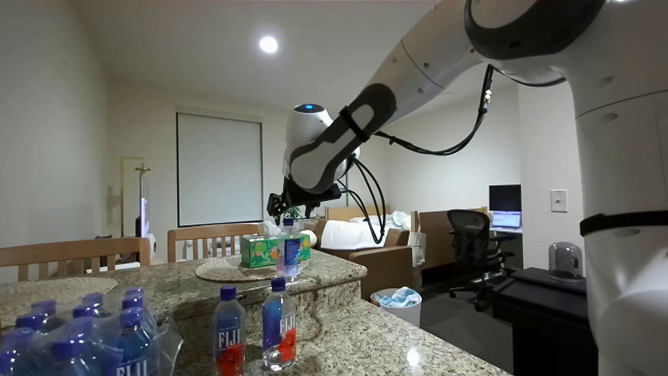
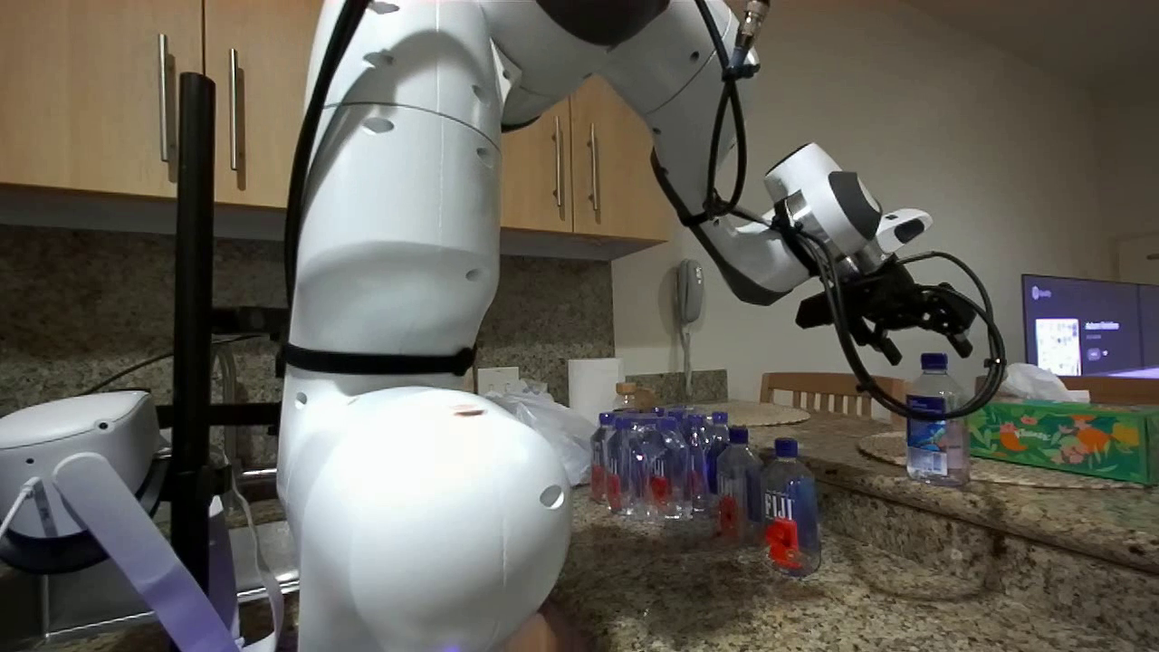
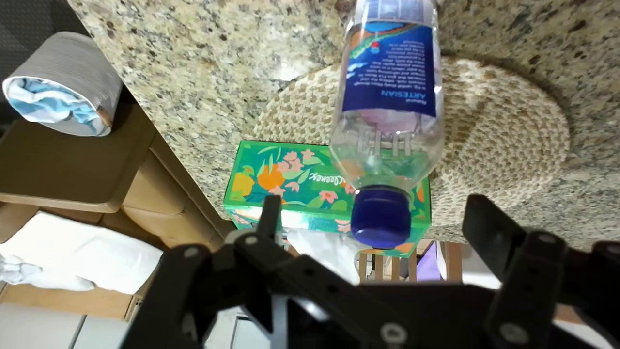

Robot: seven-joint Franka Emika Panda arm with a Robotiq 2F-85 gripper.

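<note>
A clear water bottle with a blue cap (image 3: 380, 216) and blue label stands upright on the raised granite ledge, close to its edge; exterior view 2 shows the same bottle (image 2: 936, 424) to the left of the tissue box. Open and empty, my gripper is over the bottle's cap end. In the wrist view the cap appears between the two spread fingers, a bit nearer the right one, with no contact visible. From the side, the gripper (image 1: 293, 210) hangs just above the cap.
Behind the bottle, a green tissue box (image 1: 260, 251) rests on a round woven mat (image 1: 216, 270). Two more bottles (image 1: 229, 332) stand on the lower counter, beside a plastic-wrapped pack of several bottles (image 1: 81, 338). The lower counter's right part (image 1: 376, 344) is clear.
</note>
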